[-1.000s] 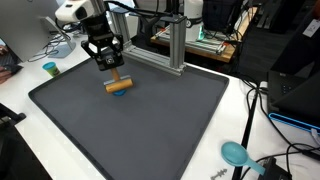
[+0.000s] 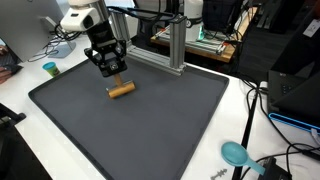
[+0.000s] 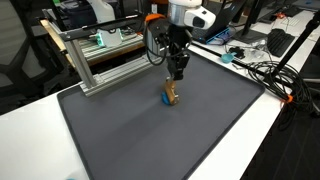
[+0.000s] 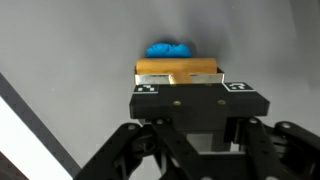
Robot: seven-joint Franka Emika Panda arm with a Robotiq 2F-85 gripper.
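My gripper (image 2: 115, 70) points down at the far part of the grey board, shut on the handle of a wooden mallet-like tool (image 2: 121, 90). In the wrist view, the tool's cylindrical wooden head (image 4: 177, 67) lies crosswise just beyond the marked black block on its handle. A short stub of handle (image 4: 180, 78) runs back between them. Just past the head sits a small, lumpy blue piece (image 4: 167, 50). From the second exterior view, that blue piece (image 3: 166, 98) is low beside the wooden head (image 3: 171, 91); whether they touch cannot be told.
The grey board (image 2: 150, 125) is otherwise bare, with wide free room in front. A metal frame (image 2: 177, 45) stands at its back edge. A teal-green cup (image 2: 51, 69) is off to the left, and a light-blue scoop-like object (image 2: 238, 155) lies at the front right.
The wooden head has come slightly lower and nearer the camera in exterior view 1. The blue piece, visible beneath it before, is now almost wholly hidden there. My gripper keeps its hold.
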